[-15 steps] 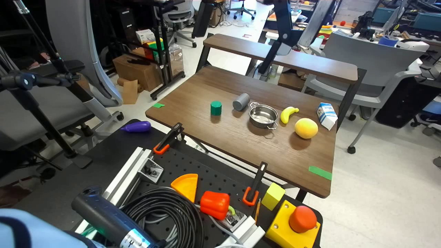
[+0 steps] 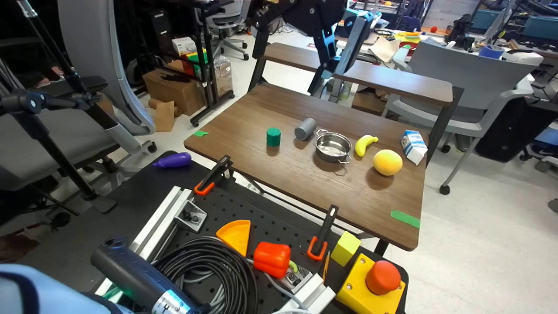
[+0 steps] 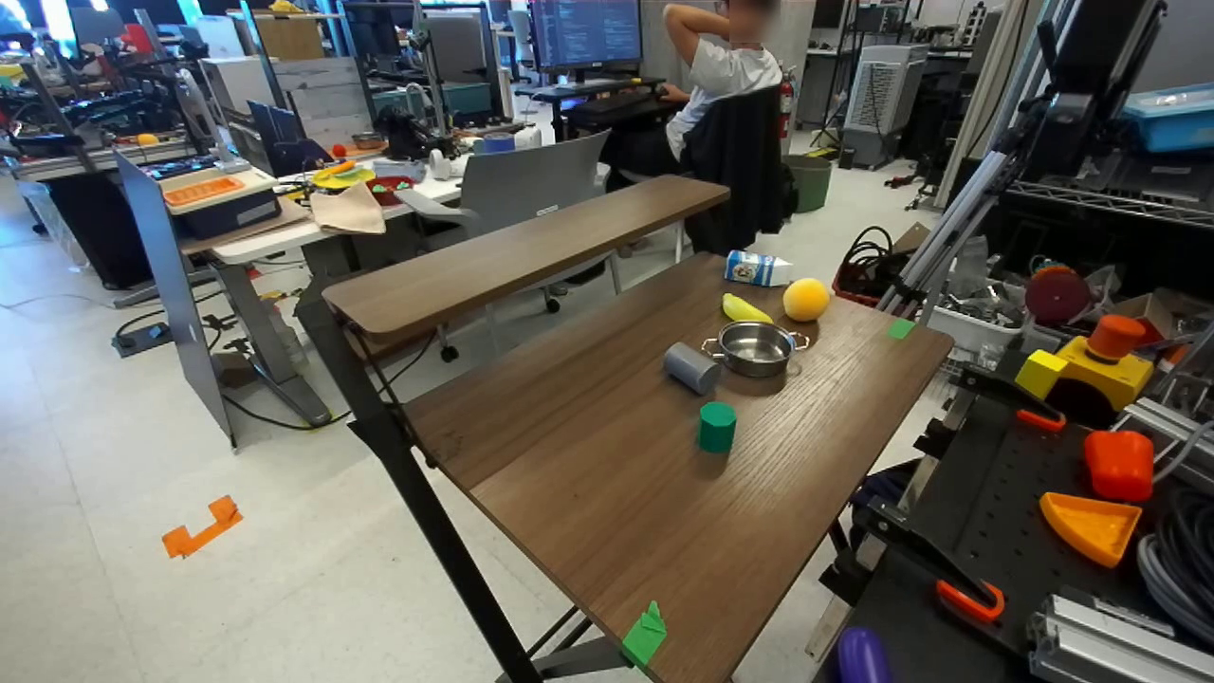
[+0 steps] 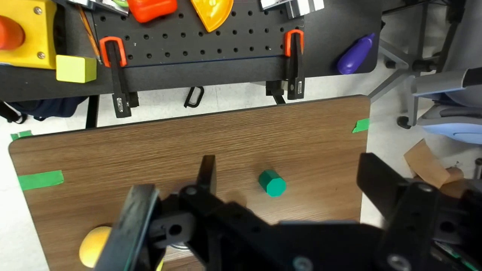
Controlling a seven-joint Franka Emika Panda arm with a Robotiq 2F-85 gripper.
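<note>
In the wrist view my gripper is open, its two dark fingers wide apart. The green hexagonal block (image 4: 272, 183) shows between them in the picture, but it stands on the table well below. Exterior view 1 has the gripper high over the table's far side, apart from every object. On the brown table (image 2: 235, 136) are the green block (image 2: 273, 137), a grey cylinder (image 2: 305, 128) on its side, a two-handled metal pot (image 2: 333, 147), a banana (image 2: 365, 145), a round yellow fruit (image 2: 387, 162) and a blue-and-white carton (image 2: 413, 146).
A raised shelf (image 2: 413, 83) runs along the table's far side. The near black bench (image 2: 141, 204) carries clamps, an orange pepper (image 2: 272, 259), a yellow block (image 2: 345, 248), a purple eggplant (image 2: 173, 160) and a red stop button (image 2: 383, 277). The table's left part is clear.
The arm and gripper have shifted and turned above the far side of the table, with the fingers a little lower in exterior view 1. Objects on the table have not moved.
</note>
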